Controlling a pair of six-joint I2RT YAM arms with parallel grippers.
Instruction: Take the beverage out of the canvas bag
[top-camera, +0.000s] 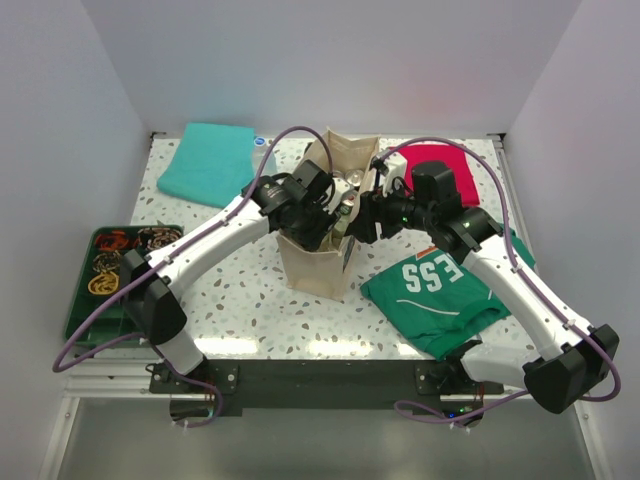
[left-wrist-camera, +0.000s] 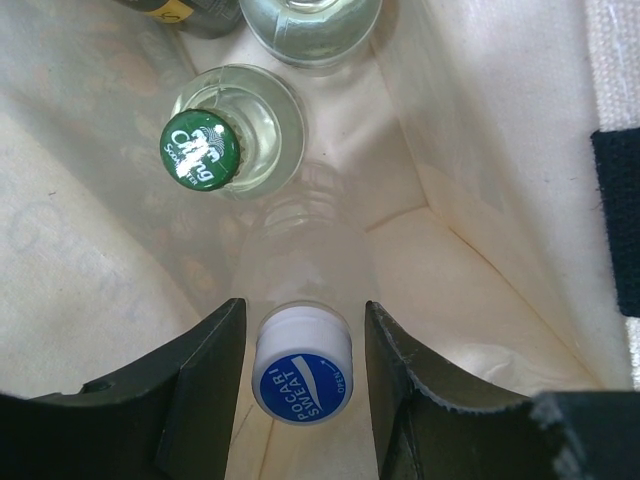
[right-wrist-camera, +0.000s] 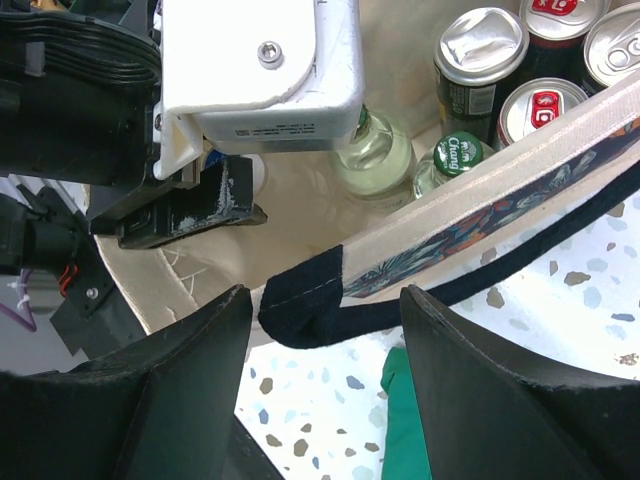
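The canvas bag (top-camera: 315, 272) stands upright and open-topped at the middle of the table. Inside it, in the left wrist view, a clear bottle with a white and blue cap (left-wrist-camera: 302, 385) sits between the fingers of my left gripper. Narrow gaps show beside the cap, so that gripper is open around it. At the bag's right rim, my right gripper is open, its fingertips on either side of the rim's black strap (right-wrist-camera: 305, 298). Whether they touch the strap, I cannot tell.
Also in the bag are a green-capped bottle (left-wrist-camera: 202, 150) and several cans (right-wrist-camera: 482, 46). Another bottle (top-camera: 261, 150) stands behind on the left, near a teal cloth (top-camera: 207, 165). A green shirt (top-camera: 435, 300) lies at the right; the front left tabletop has a green tray on it.
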